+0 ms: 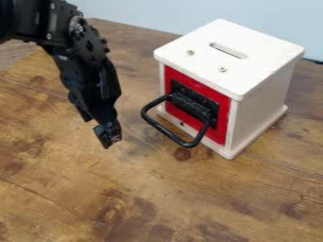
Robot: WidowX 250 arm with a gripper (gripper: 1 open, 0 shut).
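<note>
A black robot arm reaches in from the upper left, its gripper (101,127) hanging low over the wooden table, left of a white wooden box (256,104). The box has a slot and two screws on top and a red front panel (217,137) with a black fitting. A black U-shaped handle (173,136) sticks out from that front toward the gripper, apart from it. Whether the fingers are open or shut is hard to tell at this angle.
The wooden table (127,198) is clear in front of the box and below the arm. A pale wall or surface (190,14) lies behind.
</note>
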